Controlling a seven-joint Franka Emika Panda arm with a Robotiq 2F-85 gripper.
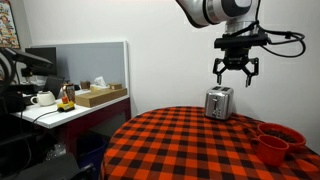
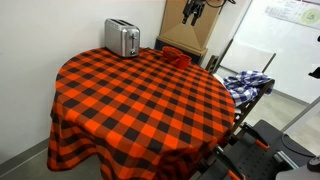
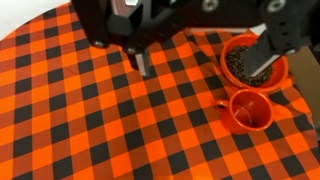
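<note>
My gripper hangs in the air above the table, its fingers open with nothing between them. A red mug and a red bowl sit at the right of the table. In the wrist view, the bowl holds small dark bits, and the mug looks empty beside it. One of my fingers hides part of the bowl there. In the second exterior view the gripper is high above the red dishes, with the toaster to their left.
A red and black checked cloth covers the round table, mostly bare. A side desk at left carries a white teapot and a cardboard box. A wall stands behind the toaster; a crumpled checked cloth lies off to the right.
</note>
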